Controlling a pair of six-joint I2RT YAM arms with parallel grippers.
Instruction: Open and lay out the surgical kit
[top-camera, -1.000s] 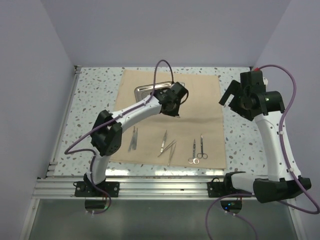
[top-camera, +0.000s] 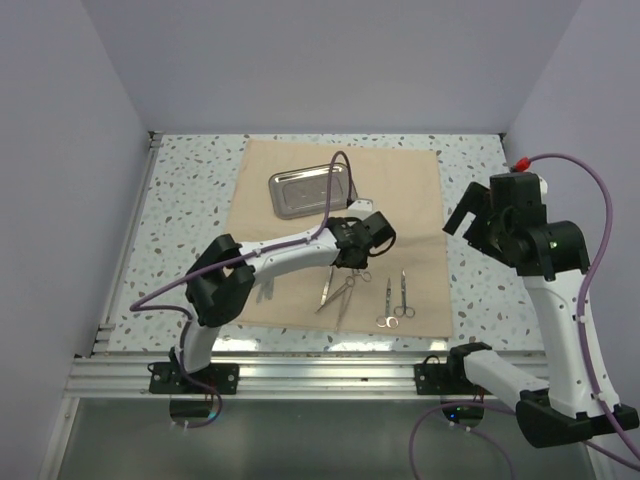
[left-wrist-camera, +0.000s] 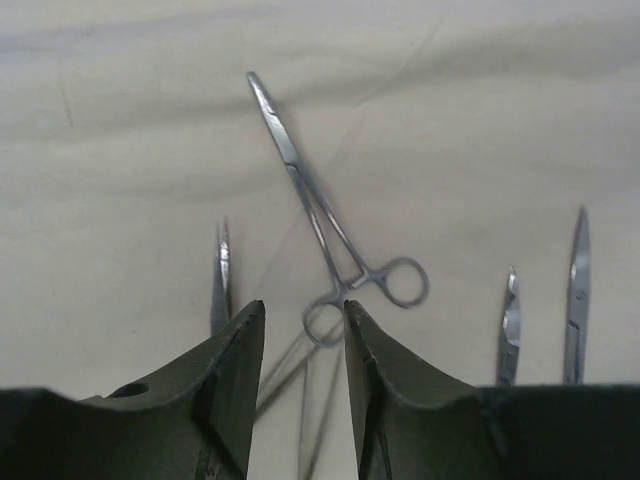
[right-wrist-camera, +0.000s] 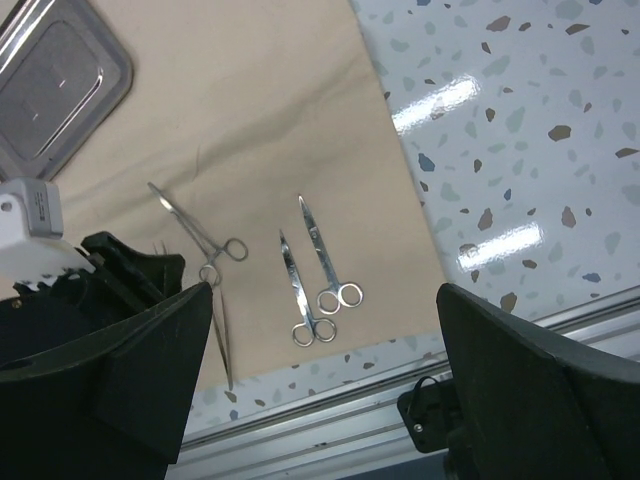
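The beige cloth (top-camera: 410, 200) lies spread with a metal tray (top-camera: 300, 192) on it. My left gripper (top-camera: 362, 258) is open above the hemostat (left-wrist-camera: 290, 155), which lies with its rings near other long instruments in the left wrist view. Nothing is between its fingers. Two pairs of scissors (right-wrist-camera: 316, 240) (right-wrist-camera: 294, 275) lie side by side to the right; tweezers (left-wrist-camera: 222, 280) lie left of the hemostat. My right gripper (top-camera: 470, 215) hangs open and empty at the right, above the table's edge.
Speckled table surface (top-camera: 180, 200) is clear left and right of the cloth. Metal rails (top-camera: 290, 370) run along the front edge. Walls bound the back and sides.
The left arm swung from over the tray toward the front right. A hemostat now lies among the other instruments. The right arm moved slightly downward in the top view.
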